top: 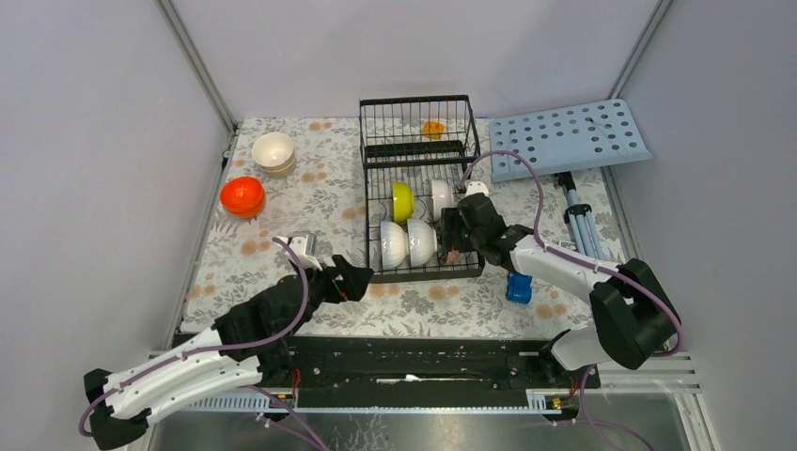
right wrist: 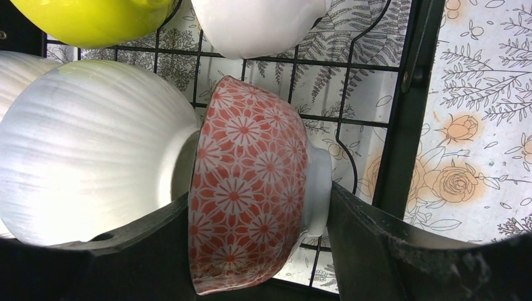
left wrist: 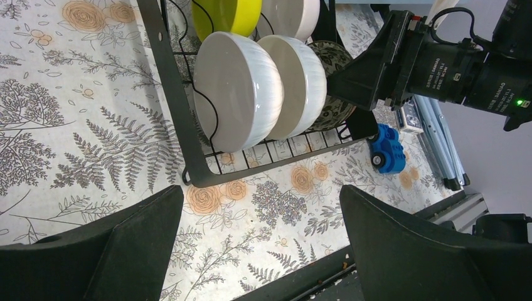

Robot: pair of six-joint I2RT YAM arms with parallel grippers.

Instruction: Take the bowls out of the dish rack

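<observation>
A red bowl with white flowers (right wrist: 248,188) stands on its side in the front right of the dish rack (top: 423,276). My right gripper reaches down around it, one finger by the rim and the other against its white foot. Whether it is clamped tight cannot be told. Two white bowls (left wrist: 266,94) (left wrist: 308,88) stand on edge to its left. Behind them are a lime bowl (top: 402,201) and a smaller white bowl (top: 441,199). Left of the rack's front corner, my left gripper (top: 353,279) is open and empty.
Cream bowls (top: 273,151) and an orange-red bowl (top: 243,195) rest on the left of the table. A blue toy (top: 519,287) lies right of the rack. A perforated grey panel (top: 569,138) fills the back right. Open table lies between the left bowls and the rack.
</observation>
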